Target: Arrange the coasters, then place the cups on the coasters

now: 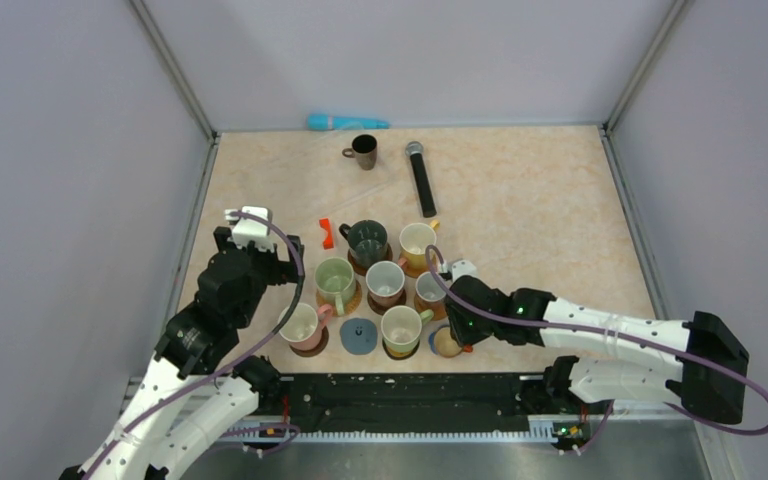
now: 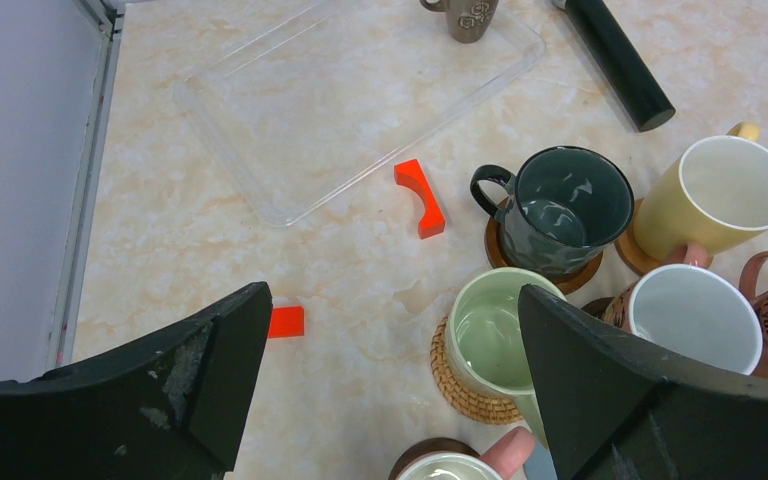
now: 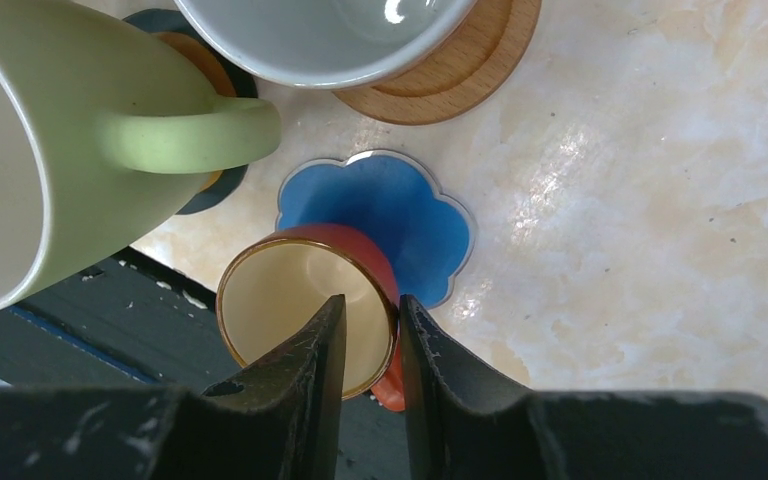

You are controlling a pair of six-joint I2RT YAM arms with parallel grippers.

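Note:
A small red cup [image 3: 350,240] with a cream inside and gold rim overlaps the lower left of a blue flower-shaped coaster [image 3: 390,200]. Its handle [image 3: 390,388] is partly covered by a finger. My right gripper straddles the cup's wall near the handle, one finger over the inside and the other just outside the rim, a narrow gap between them. From above, the cup [image 1: 447,342] shows below the right arm. My left gripper is wide open and empty, away to the left.
A pale green mug [image 3: 150,130] stands on its coaster left of the red cup; a white cup [image 3: 330,40] stands behind. Several more mugs crowd the middle. The table [image 1: 540,220] is clear on the right. The front edge drops off below the cup.

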